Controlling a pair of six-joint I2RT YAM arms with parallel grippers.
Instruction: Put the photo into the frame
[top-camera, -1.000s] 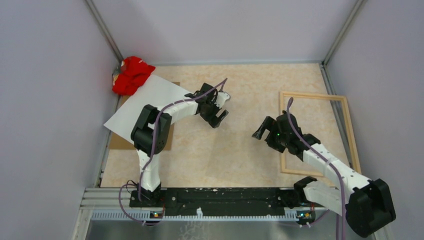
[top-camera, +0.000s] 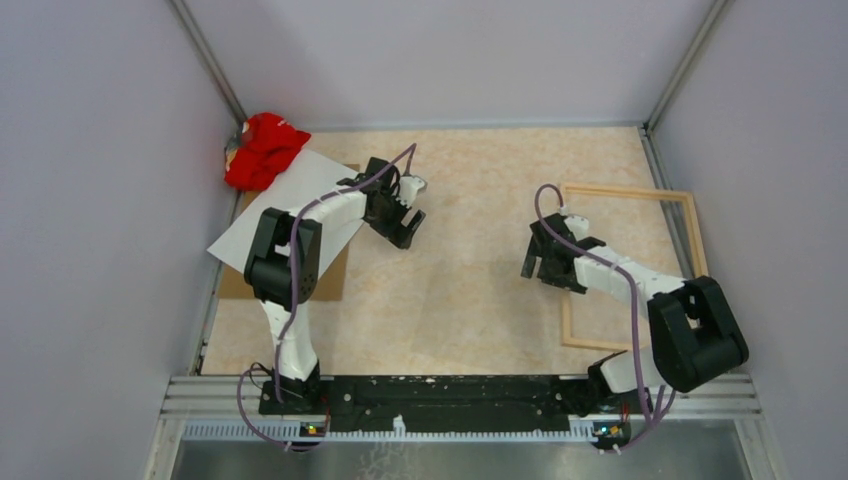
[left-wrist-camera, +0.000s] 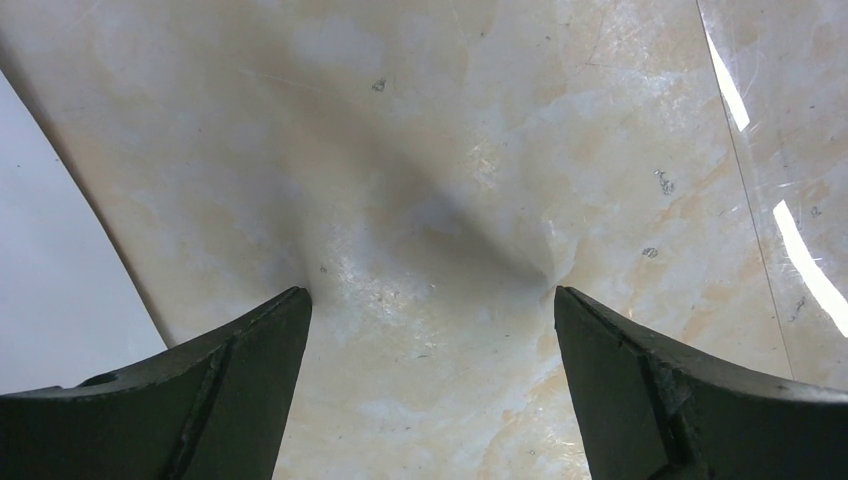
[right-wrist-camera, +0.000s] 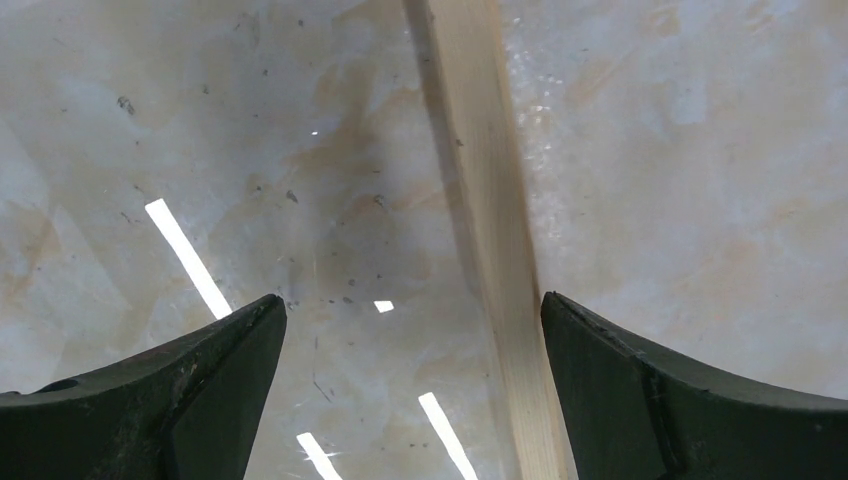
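A large white sheet (top-camera: 287, 207), no picture showing on its upper side, lies slantwise over a brown board (top-camera: 330, 283) at the left. The light wooden frame (top-camera: 700, 235) lies tilted at the right, its right side raised, partly covered by my right arm. My left gripper (top-camera: 411, 228) is open to the right of the sheet, with only tabletop between its fingers. Over the frame's left bar (right-wrist-camera: 490, 190), my right gripper stands open. That bar runs between its fingers, close by the right fingertip; whether they touch I cannot tell.
A clear sheet edge (left-wrist-camera: 755, 220) with bright reflections shows on the tabletop in the left wrist view. Red cloth (top-camera: 265, 150) lies at the back left corner, by the white sheet. Grey walls enclose the table; its middle has no upright objects.
My left gripper has moved left toward the white sheet. The right gripper swung round and settled over the frame's left bar, its arm drawing up and inward.
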